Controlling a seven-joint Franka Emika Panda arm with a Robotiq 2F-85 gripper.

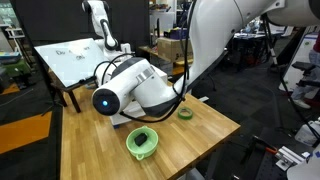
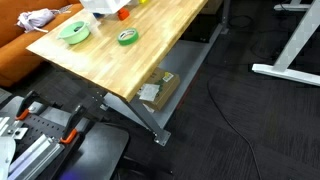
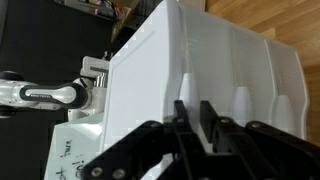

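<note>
A white drawer unit with pale, translucent drawer fronts fills much of the wrist view. Several narrow white handles stick out from the fronts. My gripper is at the nearest handle, its dark fingers shut on it, though the contact itself is hard to make out. From exterior view 1 the arm covers the gripper and most of the unit. Only the unit's lower white part shows at the top of exterior view 2.
A green bowl with a black item inside stands near the table's front edge. To its right lies a roll of green tape. Bare wood is free on the left. An orange block sits beside the unit.
</note>
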